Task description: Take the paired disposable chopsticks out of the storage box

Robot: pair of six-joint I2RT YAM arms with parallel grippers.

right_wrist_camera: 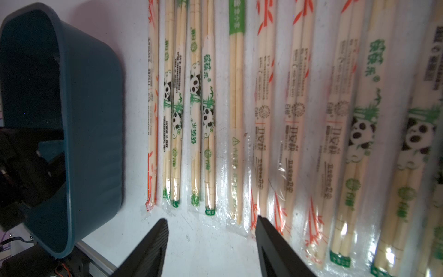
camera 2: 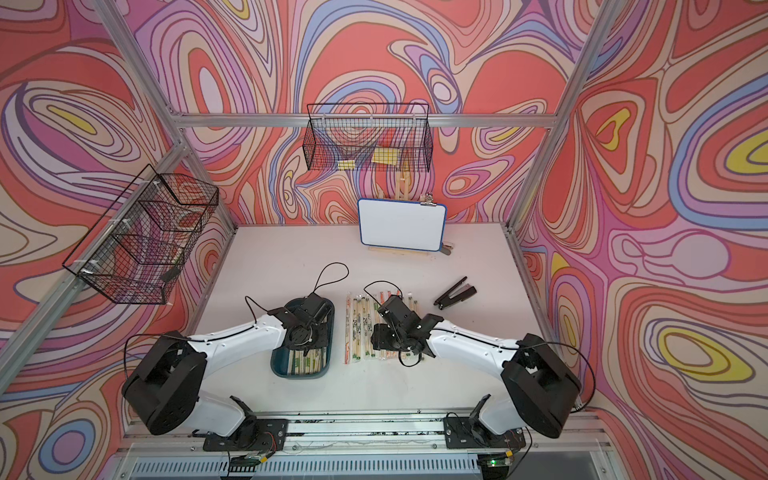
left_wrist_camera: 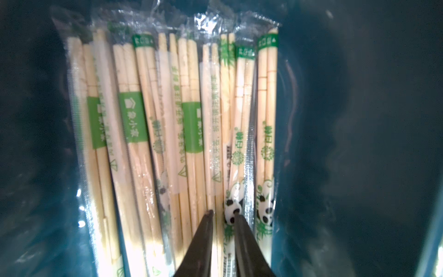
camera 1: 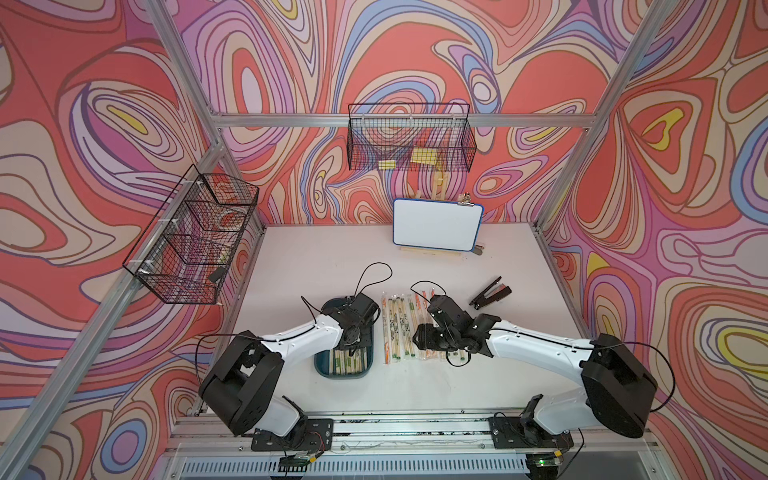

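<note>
Several plastic-wrapped chopstick pairs lie side by side in the dark teal storage box. Over the lower part of these pairs, near the right side of the row, my left gripper is partly open with a narrow gap. A panda-printed pair and a paler-wrapped pair run under its fingertips; whether the fingers touch them cannot be told. My right gripper stands partly open and empty, above the table beside the box. A row of wrapped chopsticks lies flat on the table under it.
Behind the right arm a black stapler rests on the table. A whiteboard stands at the back. Wire baskets hang on the frame. The table's front strip and left back area are clear.
</note>
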